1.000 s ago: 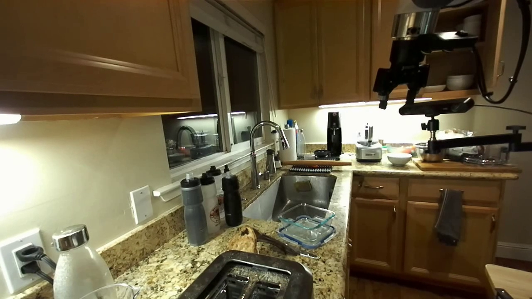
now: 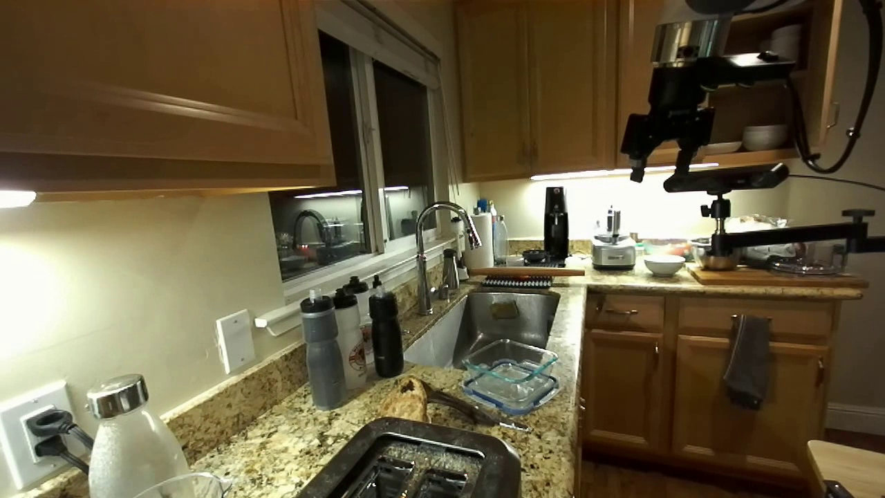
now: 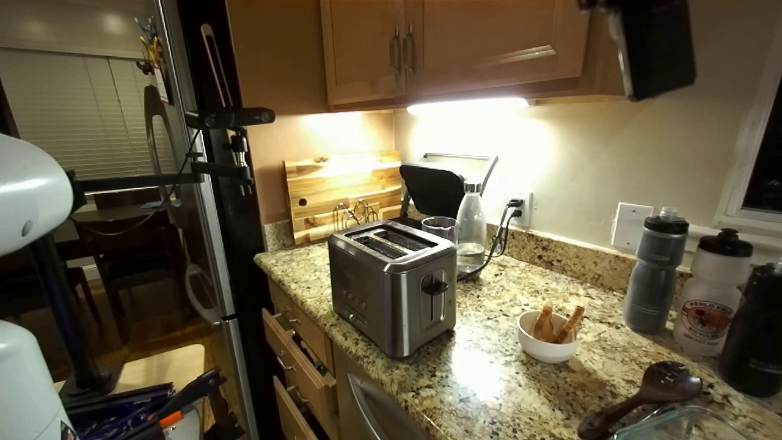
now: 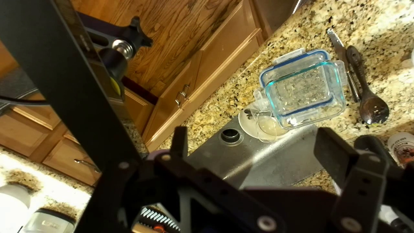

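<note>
High above the counter in exterior view 1, my gripper [image 2: 660,173] points downward, clear of everything. Its two fingers stand wide apart in the wrist view, open and empty, with the steel sink [image 4: 271,167] far below. A glass container [image 4: 306,91] rests with its blue-edged lid at the sink's edge. Beside it lie a dark solid spoon [image 4: 373,108] and a knife [image 4: 338,43]. A white bowl [image 3: 546,348] holding bread pieces [image 3: 568,323] sits on the counter, right of the steel toaster [image 3: 392,286].
Several bottles [image 2: 323,353] line the wall near the arched faucet [image 2: 423,257]. A camera on a bracket [image 2: 726,178] is close to my gripper in exterior view 1. An upper cabinet stands open with bowls [image 2: 765,137] inside. Counter between toaster and white bowl is bare.
</note>
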